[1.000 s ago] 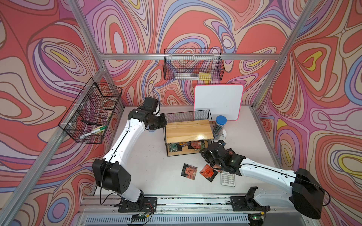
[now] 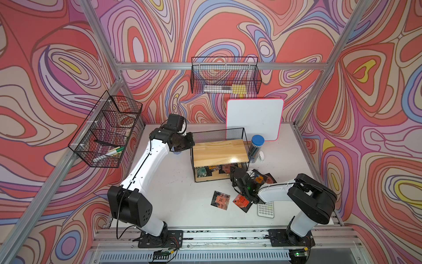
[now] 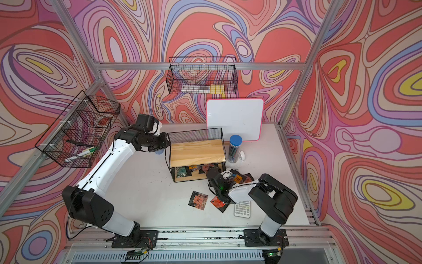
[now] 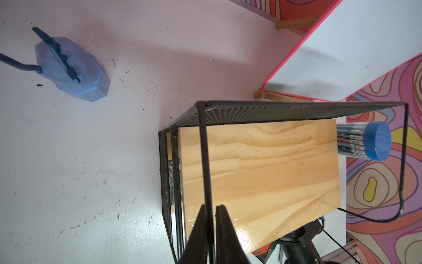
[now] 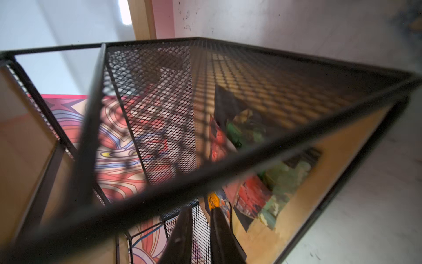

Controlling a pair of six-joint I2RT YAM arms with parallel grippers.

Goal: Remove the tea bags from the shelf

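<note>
Several tea bags (image 5: 255, 193) in red, green, black and yellow wrappers lie on the wooden lower level of the black wire shelf (image 2: 218, 147), under the top board (image 4: 259, 171). More tea bags (image 2: 220, 200) lie on the table in front and to the right. My left gripper is at the shelf's upper left corner, around or beside a vertical rod; whether it grips it, I cannot tell. My right gripper is low at the shelf's front right, its fingers pointing in toward the tea bags behind the blurred mesh and frame. Its fingertips look close together.
A pencil cup (image 2: 255, 149) and white mouse (image 3: 241, 155) stand right of the shelf, a whiteboard (image 2: 254, 118) behind. A calculator (image 2: 265, 209) lies at the front right. A blue object (image 4: 79, 74) stands behind my left arm. The front left table is clear.
My right arm has moved inward, its elbow rising and shifting left, bringing the gripper closer to the shelf's front opening. The left arm and shelf are unchanged.
</note>
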